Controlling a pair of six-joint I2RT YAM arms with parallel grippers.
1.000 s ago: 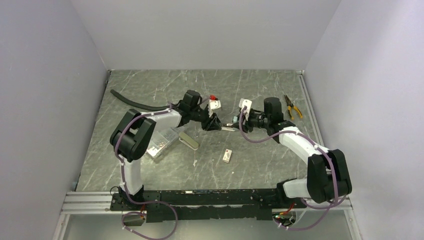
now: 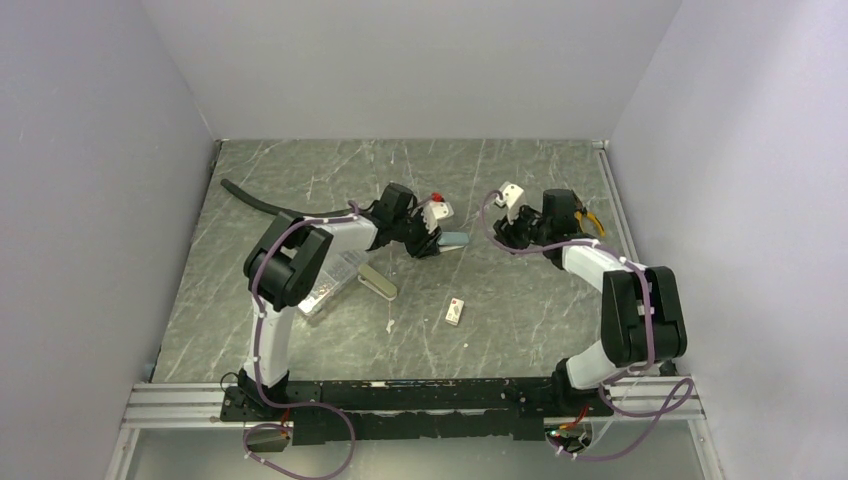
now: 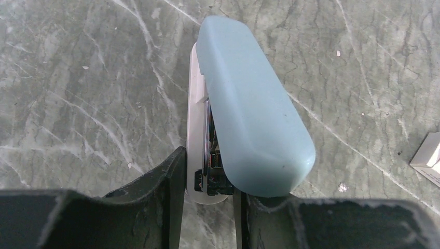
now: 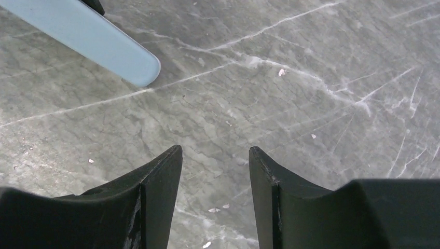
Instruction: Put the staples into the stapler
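The light blue stapler (image 3: 254, 104) lies at the table's middle, its top lowered over the pale base (image 3: 196, 129), a dark inner part showing between. My left gripper is shut on the stapler's near end. My right gripper stands part open and empty, to the right of the stapler (image 4: 98, 39). A small box, perhaps of staples (image 2: 454, 311), lies nearer the front edge, apart from both grippers.
A clear organizer (image 2: 322, 290) and an olive stapler-like object (image 2: 377, 281) lie front left, a black tube (image 2: 245, 197) behind. Pliers (image 2: 590, 220) lie at the right. The front middle is mostly clear.
My right gripper has moved right and back, away from the stapler. The stapler's blue top now lies lower over the base. My left gripper has moved down and back.
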